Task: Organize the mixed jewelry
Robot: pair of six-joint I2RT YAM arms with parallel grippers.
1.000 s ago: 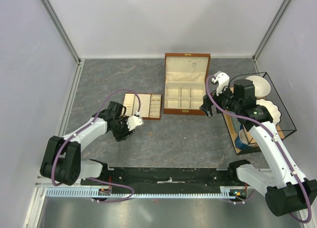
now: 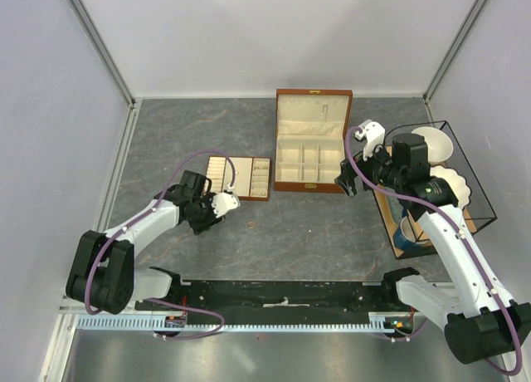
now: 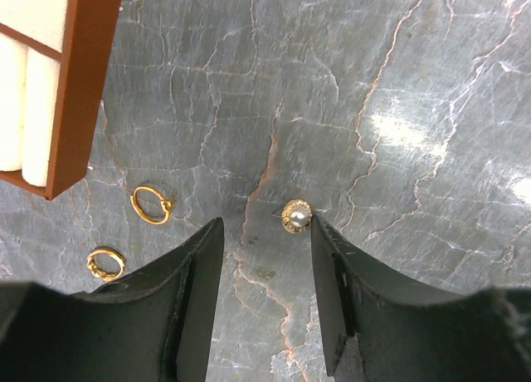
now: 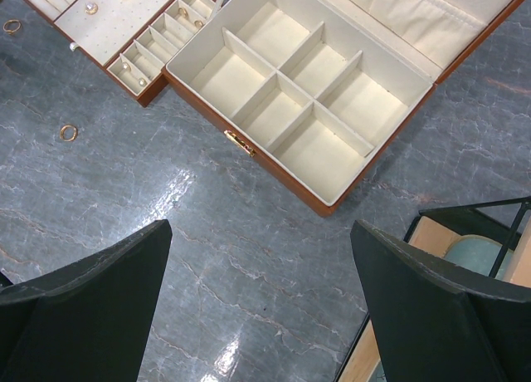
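In the left wrist view my left gripper is open low over the grey surface, a small pearl earring [image 3: 297,216] by its right fingertip, apparently not held. A gold ring [image 3: 151,204] and another gold ring [image 3: 105,264] lie to the left. A further gold ring [image 4: 68,133] lies on the surface in the right wrist view. The tray [image 4: 111,25] has ring rolls, a pad with pearl earrings and small slots with jewelry. The open compartment box [image 4: 236,141] beside it shows empty sections. My right gripper is open, empty, above the surface near the box.
A black wire rack [image 2: 489,217] with wooden base, dishes and a blue cup stands on the right, partly under the right arm. The front middle of the surface is mostly clear. Pale walls bound the area.
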